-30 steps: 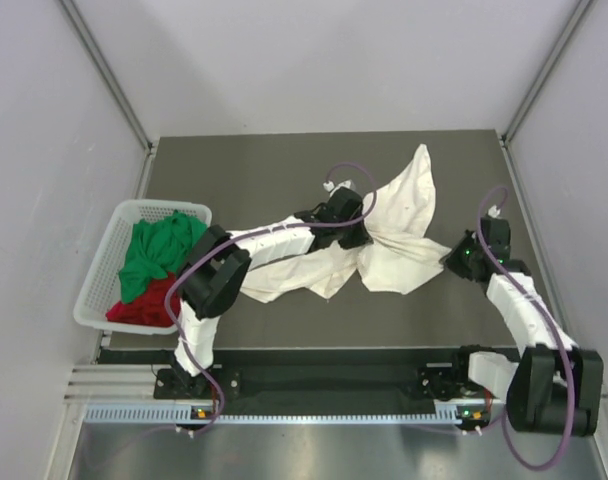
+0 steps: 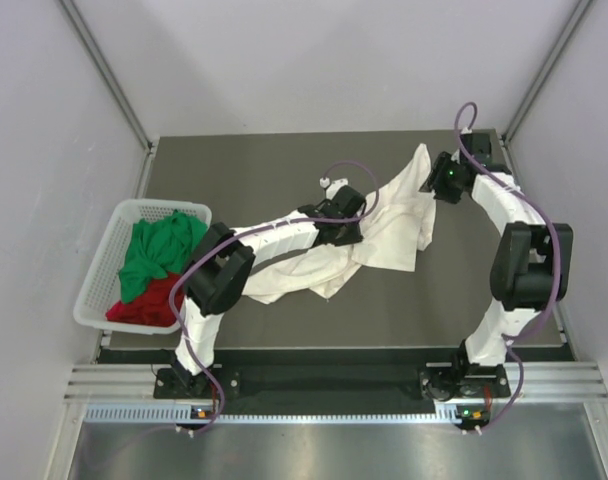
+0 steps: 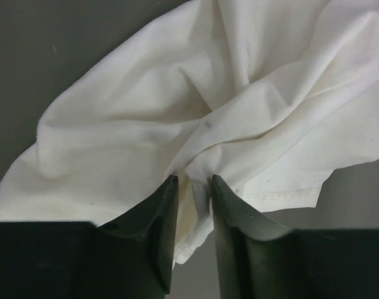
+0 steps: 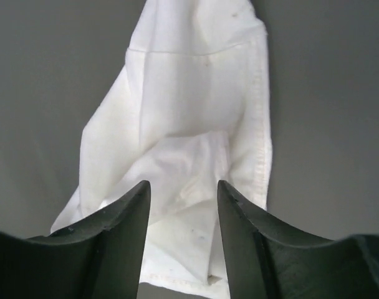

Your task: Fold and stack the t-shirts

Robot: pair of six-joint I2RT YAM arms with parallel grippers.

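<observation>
A crumpled white t-shirt (image 2: 389,240) stretches across the table in the top view, from under my left arm to the back right. My left gripper is over its middle, its fingers partly apart with a gathered fold between them; whether they touch it is unclear. In the right wrist view my right gripper stands wide open above the shirt's right part, with nothing held and a folded-over flap (image 4: 183,165) beneath. A green shirt (image 2: 164,255) and a red shirt (image 2: 149,305) lie in the white basket (image 2: 91,285).
The basket occupies the table's left side, close to my left elbow. Bare dark table (image 2: 254,165) shows behind the shirt and in front of it. Pale walls close in the back and sides.
My right gripper has moved back and left from the table's right side, letting go of the shirt's right end, which now lies folded over. The left gripper has stayed nearly in place.
</observation>
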